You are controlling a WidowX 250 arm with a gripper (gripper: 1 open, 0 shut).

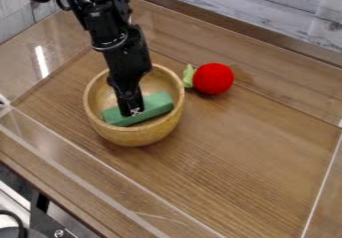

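My black gripper [130, 106] reaches down from the upper left into a round wooden bowl [140, 132], its fingertips low over a green block [152, 108] that lies inside. The fingers look close together, and I see nothing clearly held between them. The dark gripper hides part of the block and of the bowl's inside.
A red round object with a green top [214, 78] lies just right of the bowl, toward the back. The wooden table [247, 172] is clear to the right and front. Its edges show at the left and back.
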